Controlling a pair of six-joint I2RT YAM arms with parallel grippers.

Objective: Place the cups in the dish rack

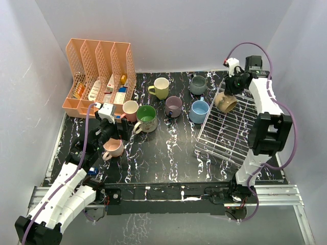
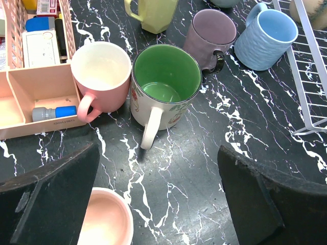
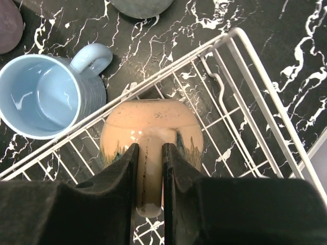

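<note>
At the far end of the white wire dish rack (image 1: 225, 135) a tan mug (image 1: 225, 103) lies on its side. My right gripper is shut on the mug's handle, which shows between its black fingers. My left gripper stands open with counter and part of the peach cup showing between its fingers. On the counter are a green-lined mug (image 2: 166, 76), a pink mug (image 2: 102, 74), a peach cup (image 2: 104, 217), a purple mug (image 1: 173, 106), a yellow mug (image 1: 161, 88), a grey mug (image 1: 197, 84) and a blue mug (image 3: 41, 97). The blue mug stands close beside the rack.
A peach organizer (image 1: 99, 71) holding small boxes and bottles stands at the back left. The counter's (image 1: 168, 158) front middle is clear, and so is most of the rack's near part. Grey walls enclose the back and sides.
</note>
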